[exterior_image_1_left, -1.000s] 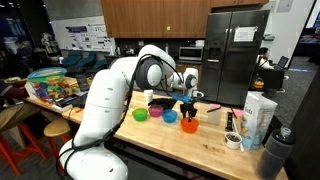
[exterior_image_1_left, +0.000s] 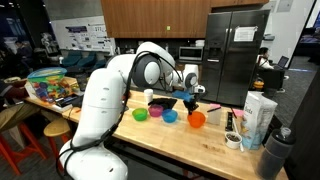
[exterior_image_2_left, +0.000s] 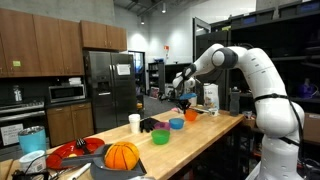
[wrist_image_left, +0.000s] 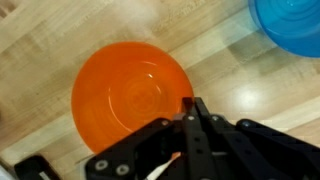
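An orange bowl (wrist_image_left: 130, 95) fills the left middle of the wrist view, its opening facing the camera. At the bowl's right rim my gripper is shut, with the thin edge running in between its fingertips. In exterior view 1 the orange bowl (exterior_image_1_left: 197, 119) hangs under the arm's end, seemingly a little above the table. A blue bowl (wrist_image_left: 292, 18) lies apart from it at the upper right of the wrist view. How far the fingers reach over the rim is hard to see.
Green (exterior_image_1_left: 140, 114) and pink (exterior_image_1_left: 156, 112) bowls stand farther left on the table. To the right are a white container (exterior_image_1_left: 233, 140), a large bag (exterior_image_1_left: 257, 115) and a dark cylinder (exterior_image_1_left: 274, 152). The table's front middle is bare.
The orange bowl has shifted right and up in exterior view 1, moving along with my gripper. The other bowls have stayed in place.
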